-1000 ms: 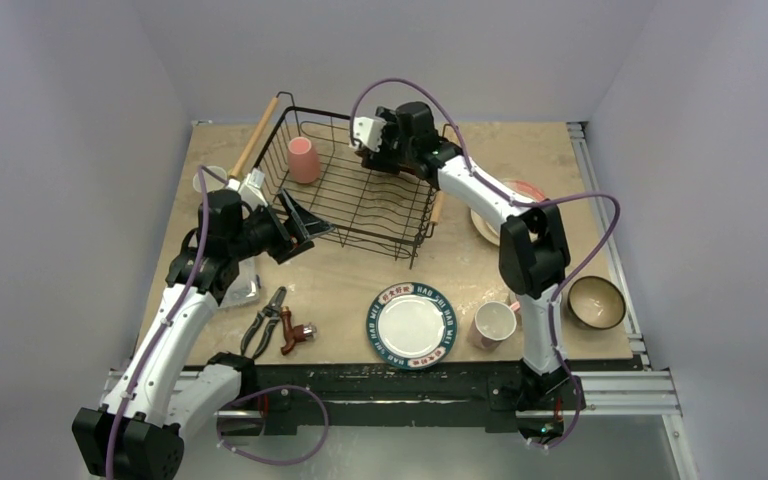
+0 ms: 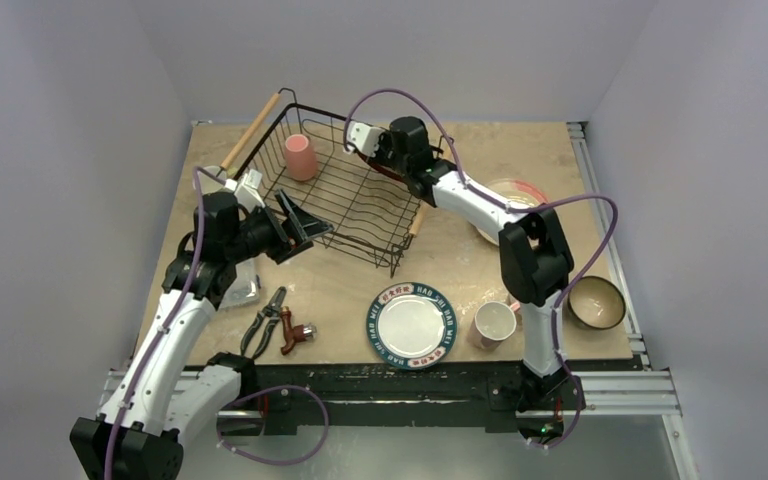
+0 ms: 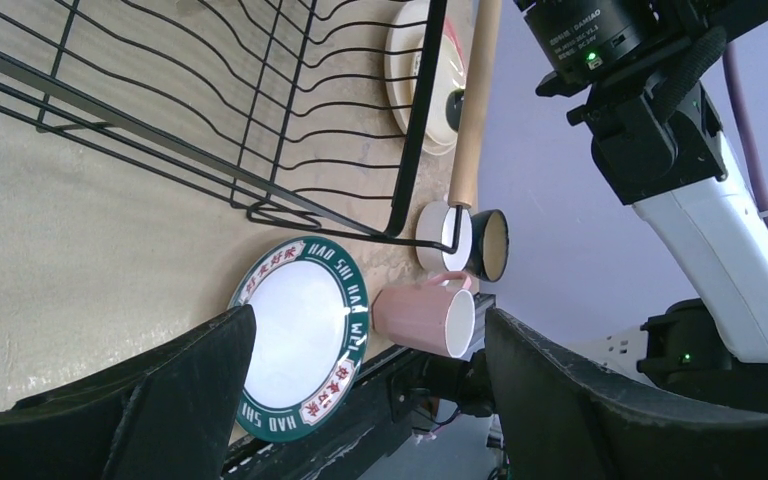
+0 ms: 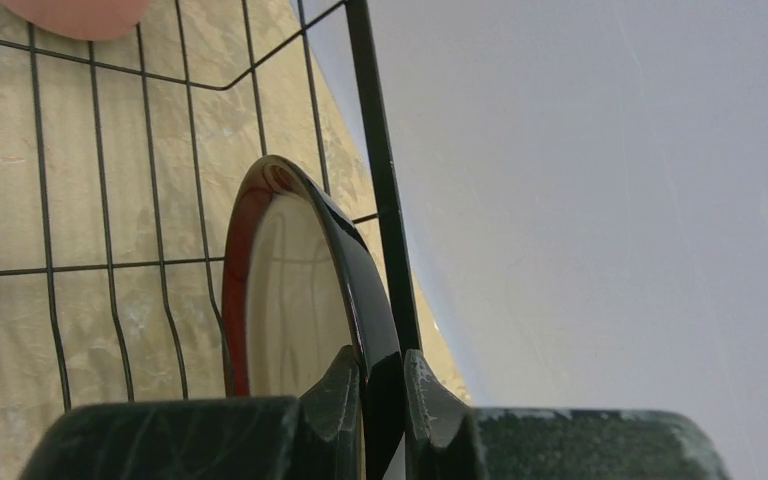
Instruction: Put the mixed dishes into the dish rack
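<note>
The black wire dish rack (image 2: 345,200) holds a pink cup (image 2: 300,158) at its back left. My right gripper is shut on the rim of a dark red-and-black dish (image 4: 290,280), standing on edge at the rack's right side. My left gripper is open above the front left of the rack, empty. On the counter lie a green-rimmed plate (image 2: 410,325), a pink-handled mug (image 2: 492,322), a dark bowl (image 2: 596,302) and, at the right back, pale plates (image 2: 510,195).
Pliers (image 2: 260,325) and a brown fitting (image 2: 293,334) lie at the front left, near a clear container (image 2: 243,286). The counter between the rack and the green plate is bare.
The rack has shifted slightly to the left and turned a little. My right gripper, with the dish, has moved slightly within it. The left arm is almost still.
</note>
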